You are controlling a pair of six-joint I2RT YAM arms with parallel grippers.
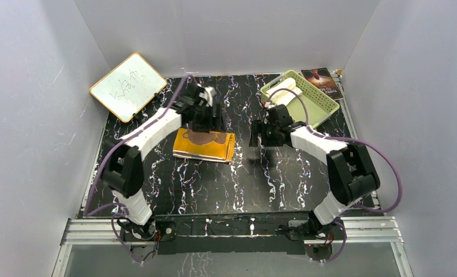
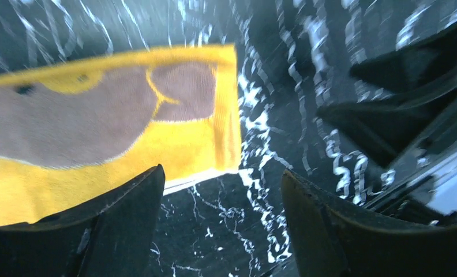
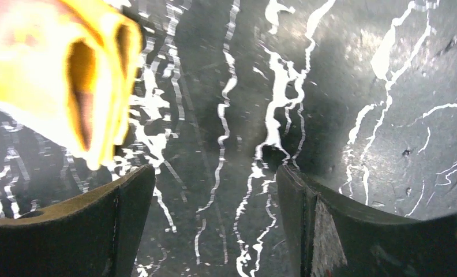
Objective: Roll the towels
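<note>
A yellow towel with a brown printed shape [image 1: 203, 149] lies folded flat in the middle-left of the marble-patterned table, a white edge showing along its front; its layered right end shows in both wrist views. My left gripper [image 1: 208, 124] is just over the towel's back edge, open, with nothing between its fingers. My right gripper [image 1: 256, 133] hangs open to the right of the towel over bare table, with nothing between its fingers.
A green basket [image 1: 318, 109] holding white cloths [image 1: 283, 92] stands at the back right, beside a dark book [image 1: 324, 81]. A whiteboard [image 1: 122, 86] lies at the back left. The front of the table [image 1: 238, 190] is clear.
</note>
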